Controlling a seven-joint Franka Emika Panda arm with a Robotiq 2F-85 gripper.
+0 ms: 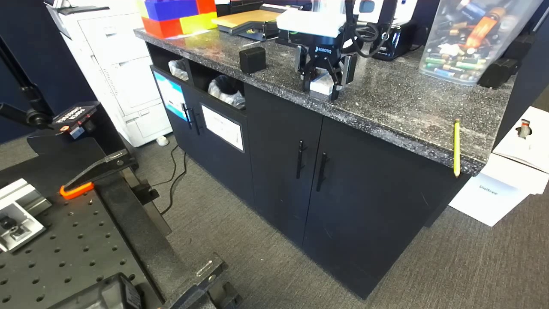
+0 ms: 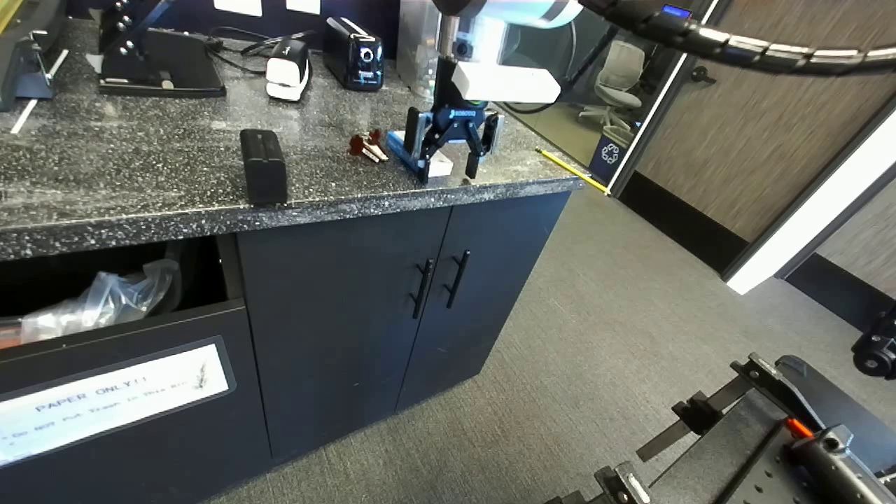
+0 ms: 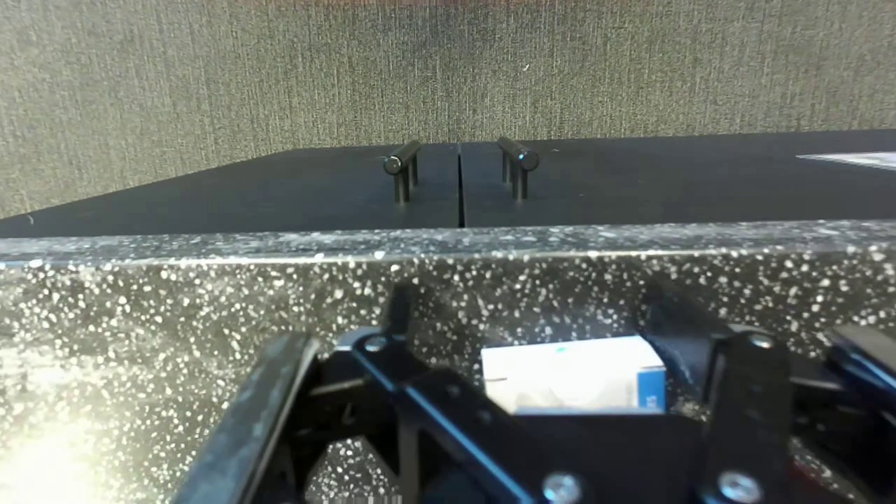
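A small white box with blue sides (image 3: 571,374) lies on the speckled countertop near its front edge. My gripper (image 1: 321,90) points down over this box and is open. In exterior view 2 the gripper (image 2: 446,176) has one finger on either side of the white box (image 2: 439,164). The wrist view shows the box nearer the right finger, with a wider gap on the left; the gripper's linkage hides its near side. Whether a finger touches it, I cannot tell.
A black block (image 2: 264,166) stands near the counter edge, with small dark red-and-white items (image 2: 369,146) between it and the gripper. A yellow pencil (image 1: 456,147) overhangs the counter's end. Behind are a clear bin of batteries (image 1: 463,43) and a black device (image 2: 353,54).
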